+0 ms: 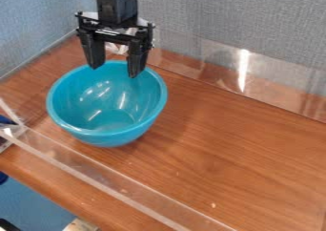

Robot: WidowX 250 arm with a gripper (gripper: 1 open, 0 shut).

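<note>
My black gripper (114, 57) hangs open over the back part of a turquoise bowl (106, 122), its two fingers apart with nothing visible between them. The bowl is empty and sits upright on the wooden table, left of centre.
The wooden table (242, 158) is clear to the right of the bowl. Transparent barriers run along the back and the left-front edge. Grey padded walls stand behind and at left. A small blue-and-white object (7, 130), partly out of frame, is at the left edge.
</note>
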